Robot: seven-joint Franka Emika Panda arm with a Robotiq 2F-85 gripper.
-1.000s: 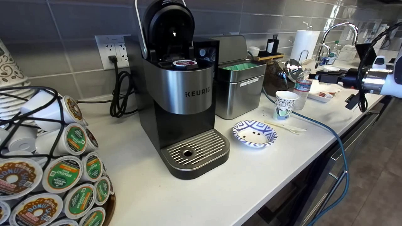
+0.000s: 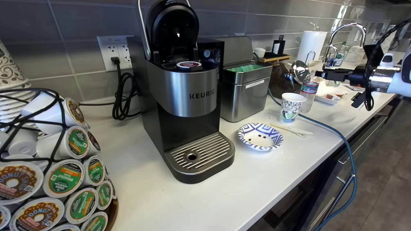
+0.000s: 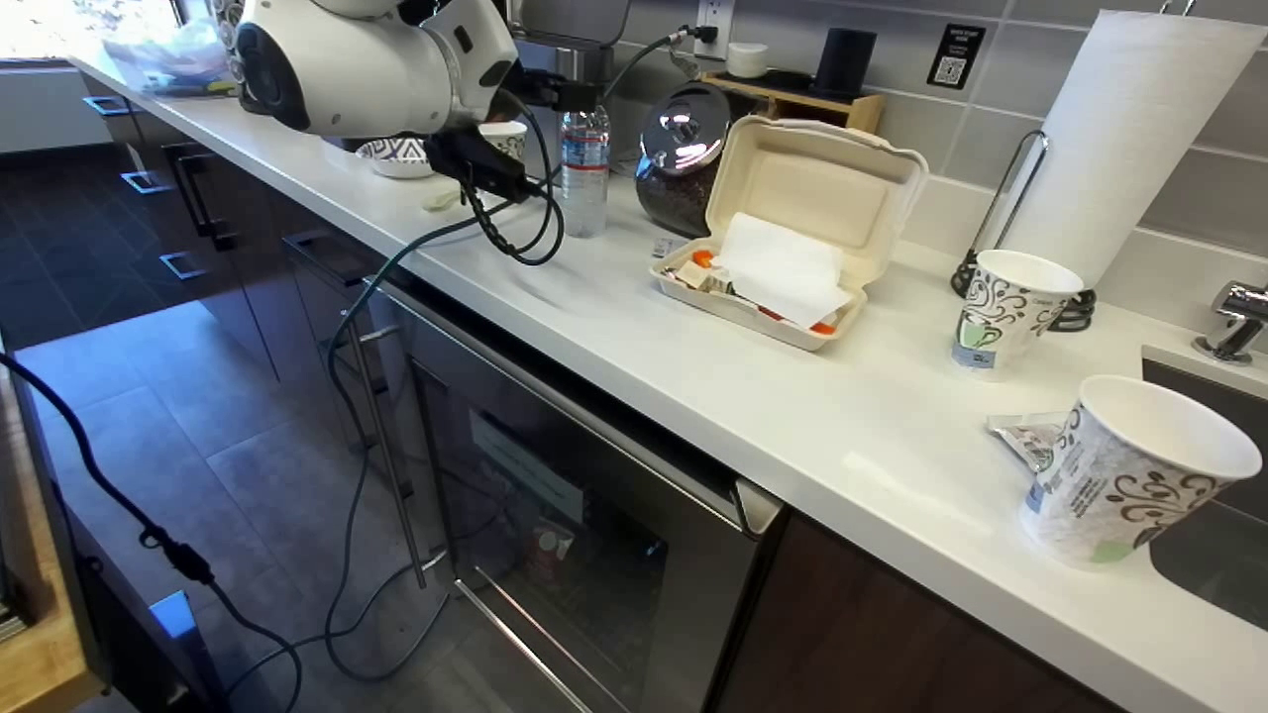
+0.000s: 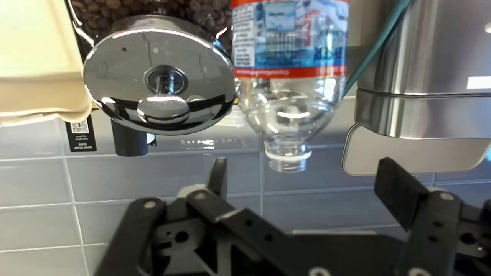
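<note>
A clear plastic water bottle (image 4: 290, 82) with a red and blue label stands upright on the counter, no cap visible on its neck. In the wrist view, which is upside down, my gripper is open, with fingers wide apart on either side of the line of the bottle's neck. Nothing is held. From the side, the gripper (image 2: 320, 73) is level with the upper bottle (image 2: 309, 92); I cannot tell whether they touch. A coffee maker (image 2: 181, 92) has its lid raised, with a pod (image 2: 188, 64) in the top. Near the bottle is a patterned paper cup (image 2: 291, 107).
A coffee bean jar (image 3: 684, 160) and open takeout box (image 3: 820, 190) stand near the bottle. A steel bin (image 2: 246, 92), patterned bowl (image 2: 260, 136) and pod basket (image 2: 50, 161) line the counter. A blue-green hose (image 2: 348, 154) hangs over the edge. Counter front is clear.
My gripper has risen slightly and shifted a little left in exterior view 1, beside the bottle's top. The counter objects have stayed in place.
</note>
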